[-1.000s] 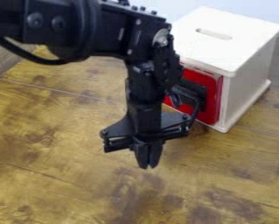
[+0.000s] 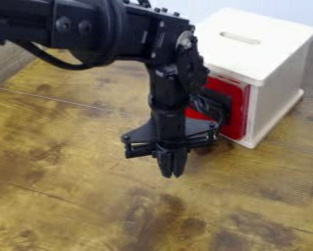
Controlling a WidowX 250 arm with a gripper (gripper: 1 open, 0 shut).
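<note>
My black gripper [image 2: 172, 163] hangs pointing down in the centre of the view, low over the wooden floor, its fingertips close together; whether they are fully shut is hard to tell. Behind it to the right stands a white box [image 2: 266, 49] with a slot in its top and a red front panel [image 2: 236, 90]. A dark fitting on the red panel is partly hidden behind my arm.
The wooden floor [image 2: 80, 186] is clear in front and to the left. A plank or edge [image 2: 4, 61] runs along the upper left. The box fills the upper right.
Since about a second ago my gripper has shifted slightly, rising and moving a little to the right. The box has not moved.
</note>
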